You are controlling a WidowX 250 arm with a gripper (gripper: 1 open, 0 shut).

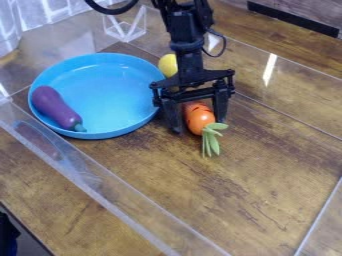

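Observation:
My black gripper (195,112) is low over an orange toy carrot (202,121) with green leaves, its fingers down on either side of the carrot's body. Whether they press on it is unclear. The carrot lies on the wooden table (187,210), right of the blue bowl.
A blue bowl (115,87) at the left holds a purple toy eggplant (54,106). A yellow object (167,64) sits behind the gripper, partly hidden. Clear plastic edges run along the left and right. The table is clear at the front and right.

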